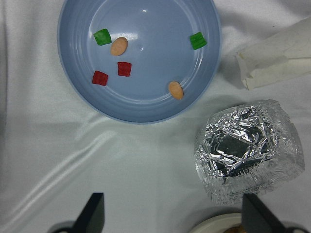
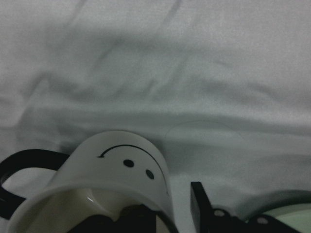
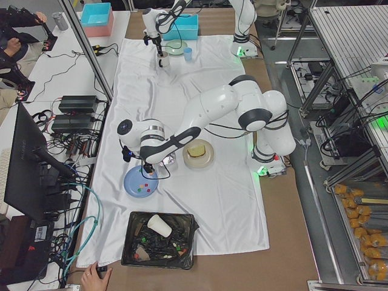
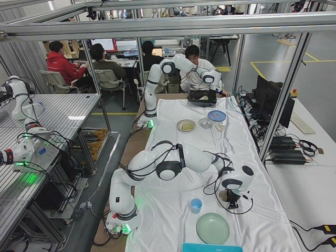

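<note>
My left gripper hovers above the cloth, fingers wide apart with nothing between them in its wrist view. Beyond it lie a blue plate point(image 1: 141, 109) with small red, green and tan pieces, a crumpled foil item point(image 1: 248, 145) and a pale paper item point(image 1: 272, 58). A beige plate point(image 3: 198, 160) holds a yellow item. At the other end, my right gripper is at a smiley mug point(image 2: 116, 160), one finger inside and one outside its rim; whether it grips the wall is unclear.
Beside the mug are a green plate point(image 4: 212, 228), a blue cup point(image 4: 196, 206) and a blue bin point(image 4: 212, 248). A black-lined tray point(image 3: 160, 254) with scraps and a white cup stands at the left arm's end. The middle cloth is largely clear.
</note>
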